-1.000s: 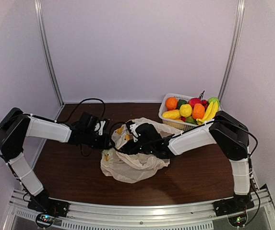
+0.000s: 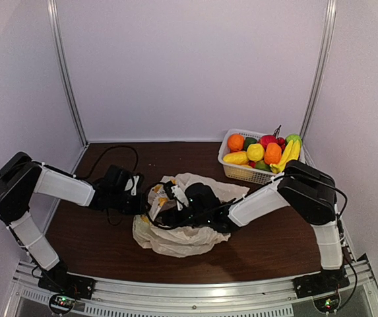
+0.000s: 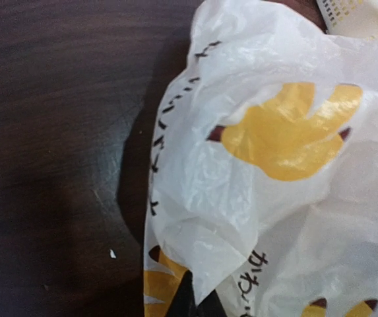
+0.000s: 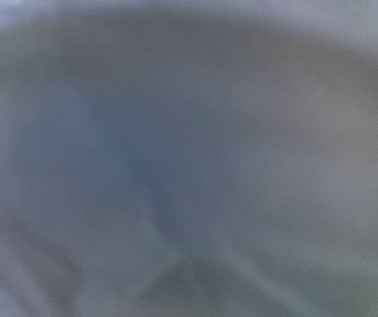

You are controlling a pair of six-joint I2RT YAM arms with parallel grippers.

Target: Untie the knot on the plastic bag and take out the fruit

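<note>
The crumpled white plastic bag [image 2: 179, 244] with yellow prints lies mid-table, spread around and under my right gripper. My left gripper [image 2: 141, 205] is at the bag's left edge. In the left wrist view, a fold of the bag [image 3: 221, 185] narrows to a point between the shut fingertips of my left gripper. My right gripper [image 2: 162, 214] reaches into the bag's folds, its fingers open but mostly hidden. Only a blurred grey-white surface fills the right wrist view. No fruit can be made out in the bag.
A white basket [image 2: 246, 174] full of assorted fruit stands at the back right, behind the right forearm. The dark table [image 2: 96, 247] is clear at the left, along the front and at the right. Both grippers are close together over the bag.
My left gripper has moved slightly left and toward the front. The bag's left side has shifted the same way and spread out, while the right gripper has also moved a little left and forward.
</note>
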